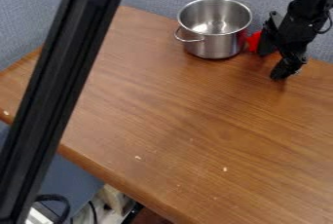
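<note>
A steel pot (212, 28) with side handles stands at the back of the wooden table. Right beside it, on its right, is a red object (251, 41), partly hidden by my black gripper (271, 59) at the back right. The gripper is low over the table at the red object; whether it is open or shut on it is not clear.
The wooden table (169, 140) is clear across its middle and front. A dark frame bar crosses the left side of the view. The table's left edge drops to a grey area with cables.
</note>
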